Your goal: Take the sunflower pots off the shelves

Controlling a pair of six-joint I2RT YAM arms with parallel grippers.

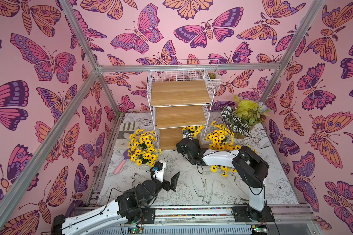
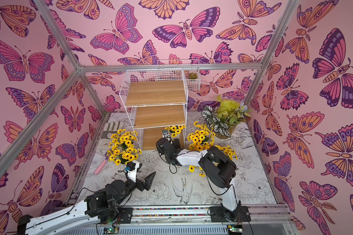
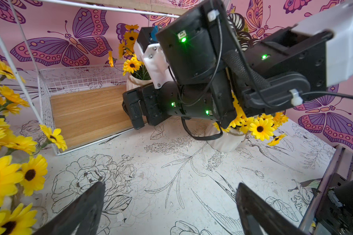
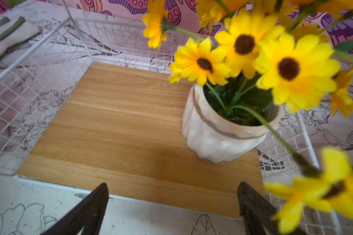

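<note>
One sunflower pot (image 4: 223, 131), white and ribbed with a twine band, stands upright on the right side of the bottom shelf (image 4: 117, 117). My right gripper is open at that shelf's front edge, nothing between its fingers; the pot is ahead and to the right, clear of both fingertips. The upper two shelves (image 1: 180, 92) are bare. Another sunflower pot (image 1: 143, 148) is on the table left of the rack. More sunflowers (image 1: 220, 137) are right of it, one white pot (image 3: 226, 140) showing partly behind my right arm. My left gripper stands open and empty over the table.
White wire sides (image 4: 31, 101) close in the bottom shelf. A plant with yellow-green leaves sits at the back right. A pink-handled tool (image 1: 120, 165) and a pale glove (image 1: 127, 127) lie at left. The front middle of the table is clear.
</note>
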